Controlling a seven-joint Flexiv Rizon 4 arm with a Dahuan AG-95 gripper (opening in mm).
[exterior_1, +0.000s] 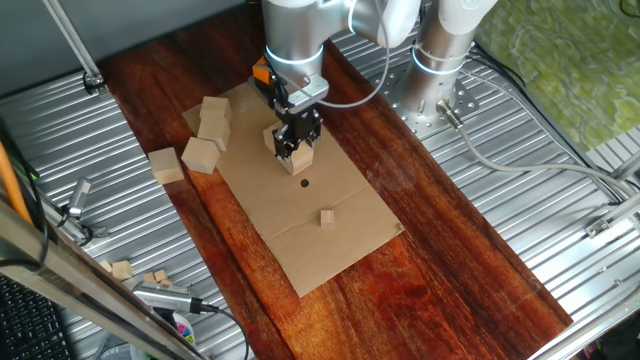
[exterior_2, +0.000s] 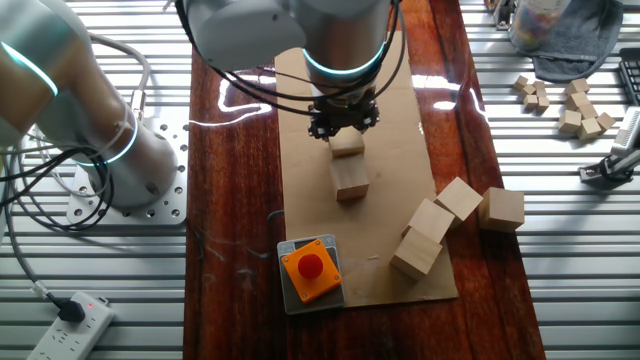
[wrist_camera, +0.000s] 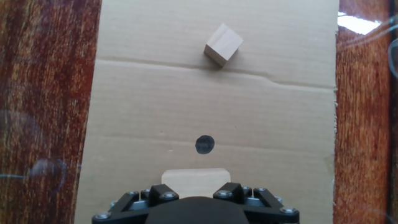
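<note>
On the cardboard sheet (exterior_1: 340, 235), a wooden block (exterior_1: 298, 160) sits directly under my gripper (exterior_1: 299, 143), close to a black dot (exterior_1: 305, 183). Only a pale strip of the block (wrist_camera: 196, 181) shows in the wrist view, between and beyond the dark fingertips. Whether the fingers press on it cannot be told. Exterior view 2 has one block (exterior_2: 347, 141) right below the gripper (exterior_2: 345, 127) and a larger-looking one (exterior_2: 350, 178) adjoining it. A small cube (wrist_camera: 224, 43) lies alone past the dot, towards the sheet's far end.
Several larger wooden blocks (exterior_1: 201, 155) stand along the sheet's left edge. An orange box with a red button (exterior_2: 311, 266) sits at a corner of the sheet. Small cubes (exterior_2: 580, 112) lie off the wooden board. The sheet around the lone small cube is clear.
</note>
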